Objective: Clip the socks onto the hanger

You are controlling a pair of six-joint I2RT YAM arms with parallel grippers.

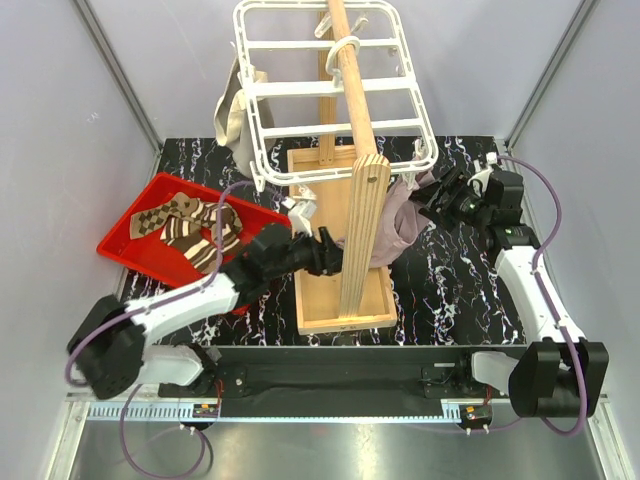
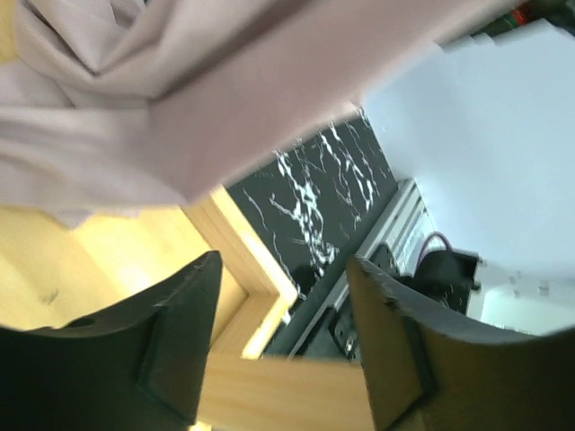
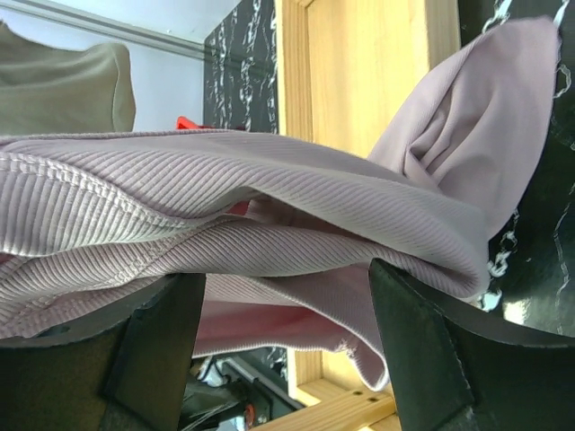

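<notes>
A white clip hanger (image 1: 330, 88) hangs on a wooden stand (image 1: 362, 240). A pale pink sock (image 1: 400, 225) hangs from its right side, filling much of both wrist views. My left gripper (image 1: 322, 255) is left of the stand's post, part open below the fabric, with nothing visible between its fingers. My right gripper (image 1: 440, 195) is at the hanger's right, open beside the pink fabric (image 3: 243, 242), which passes just above its fingers. A grey-beige sock (image 1: 240, 120) hangs at the hanger's left.
A red tray (image 1: 120, 240) at the left holds several brown and striped socks (image 1: 185, 225). The stand's wooden base (image 1: 315, 315) sits on the dark marble surface (image 1: 460, 300), which is clear at the front right.
</notes>
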